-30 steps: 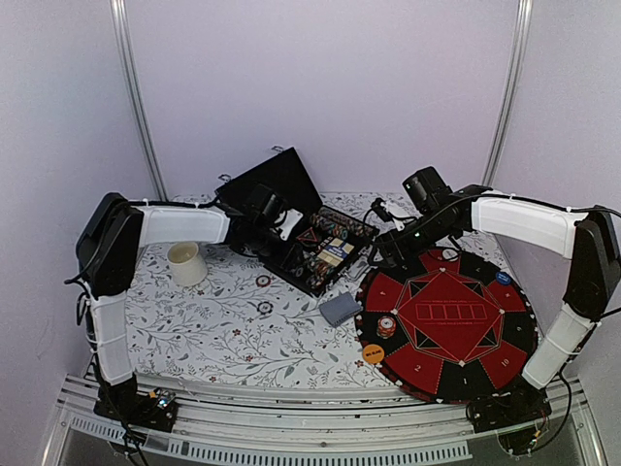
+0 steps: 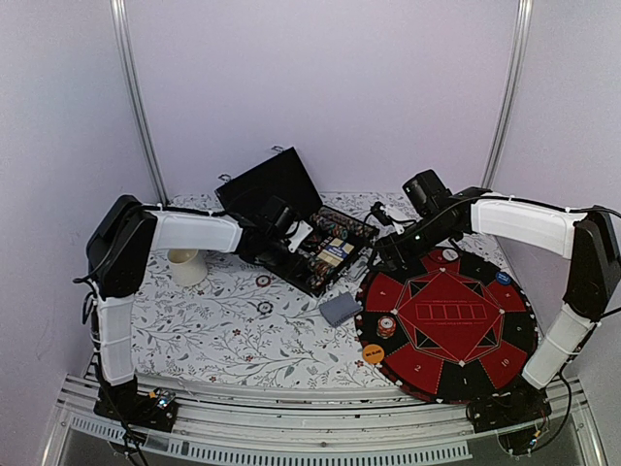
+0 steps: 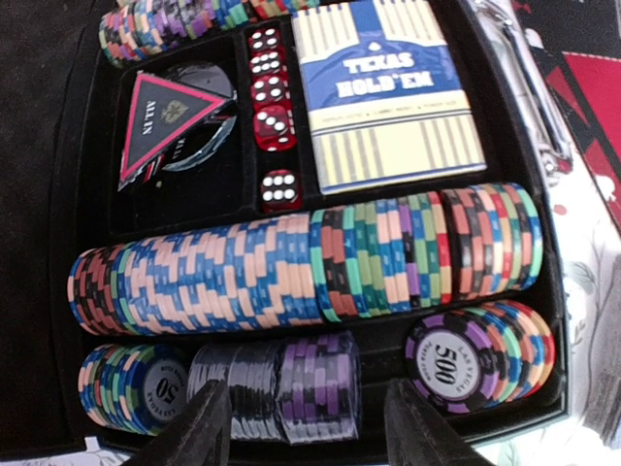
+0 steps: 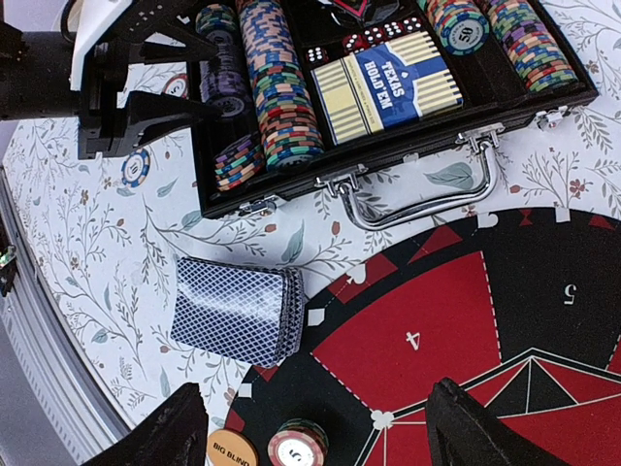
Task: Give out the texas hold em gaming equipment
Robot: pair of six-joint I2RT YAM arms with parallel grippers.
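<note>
An open chip case (image 2: 325, 277) holds rows of chips, red dice (image 3: 273, 126) and a Texas Hold'em card box (image 3: 388, 97). My left gripper is over its front row at a wrapped purple-and-dark chip stack (image 3: 315, 383); whether it touches is unclear. My right gripper is open above the round red-and-black mat (image 2: 446, 320), which bears a chip stack (image 2: 385, 326) and a Big Blind button (image 4: 233, 449). A deck of cards (image 4: 233, 306) lies between case and mat.
A white cup (image 2: 187, 267) stands left of the case. Two loose chips (image 2: 263, 307) lie on the patterned table. The front left of the table is clear.
My left arm has moved slightly toward the front and lower over the case since a second ago. The right arm has barely moved.
</note>
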